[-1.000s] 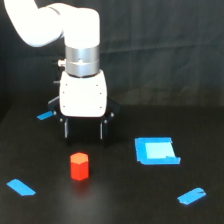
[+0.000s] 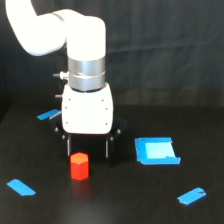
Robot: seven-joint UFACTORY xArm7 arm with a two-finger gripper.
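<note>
A red block (image 2: 79,166) rests on the dark table, left of the middle. Above and slightly behind it in the picture is my gripper (image 2: 88,151), pointing down from the white arm. Its two dark fingers stand well apart, with nothing visible between them. The block appears just below the fingertips and toward the left one; how much height separates them is hard to tell.
Blue tape frames a pale square (image 2: 159,150) on the right. Strips of blue tape lie at the front left (image 2: 21,187), the front right (image 2: 191,196) and the back left (image 2: 48,115). The front middle of the table is clear.
My gripper has come lower in the picture, nearer the red block, and a little to the right. The block and the tape have stayed where they were.
</note>
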